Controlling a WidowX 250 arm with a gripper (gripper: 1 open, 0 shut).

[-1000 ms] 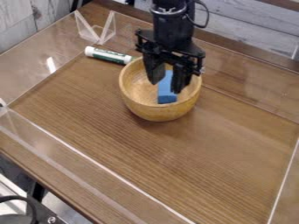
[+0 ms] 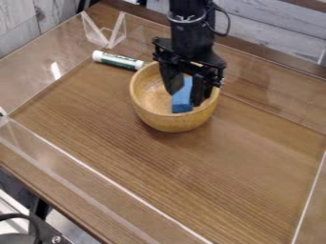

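My gripper (image 2: 184,72) reaches down from the top over a tan bowl (image 2: 176,120) in the upper middle of the camera view. Inside the bowl is a blue block (image 2: 184,95), with the dark fingers hanging beside and over its upper part. Whether they touch the block, and how far apart they are, I cannot tell.
A small teal and white tube (image 2: 117,60) lies left of the bowl, with a clear plastic object (image 2: 109,33) behind it. A black cable (image 2: 19,224) is at the lower left. The wooden table (image 2: 166,191) is clear in front and to the right.
My gripper has shifted slightly over the bowl, and its fingertips' shape around the blue block differs a little. The bowl stays in about the same place.
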